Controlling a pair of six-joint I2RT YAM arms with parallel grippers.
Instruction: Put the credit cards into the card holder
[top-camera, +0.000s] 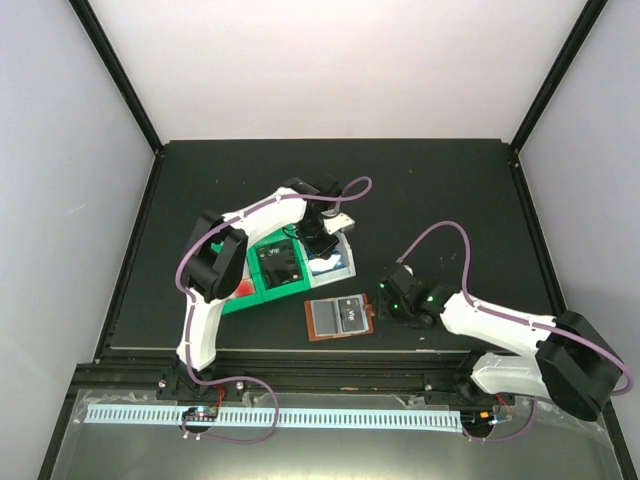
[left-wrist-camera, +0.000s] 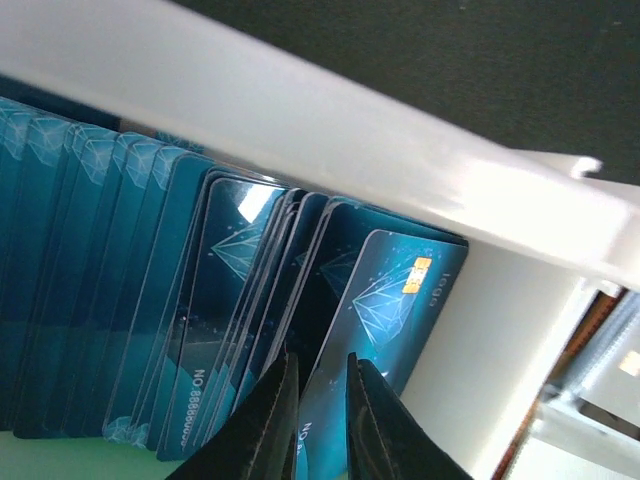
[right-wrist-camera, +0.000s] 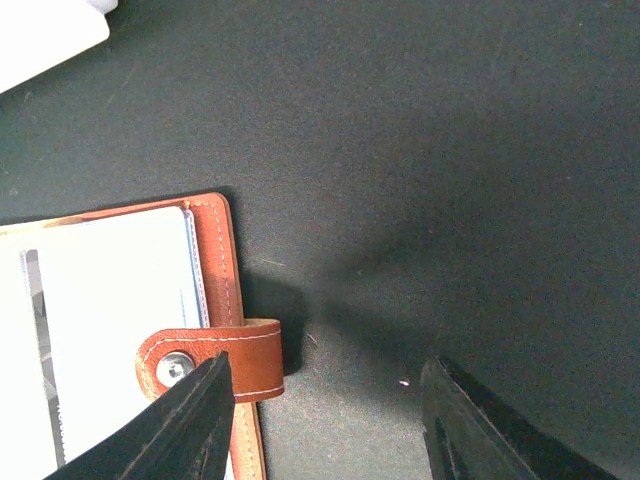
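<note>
My left gripper is down in the white end compartment (left-wrist-camera: 480, 200) of the card tray (top-camera: 276, 293), shut on a blue credit card (left-wrist-camera: 385, 300) at the right end of a row of similar cards (left-wrist-camera: 150, 280). My right gripper stands part open over the table beside the tan leather card holder (right-wrist-camera: 221, 265), nothing between its fingers. The holder has a snap strap (right-wrist-camera: 250, 355) and clear and white sleeves; in the top view it lies open below the tray.
The tray's other green compartments hold black cards (top-camera: 275, 262) and red cards (top-camera: 242, 287). The black table (top-camera: 450, 180) is clear at the back and right. Dark frame rails (top-camera: 130, 250) border the workspace.
</note>
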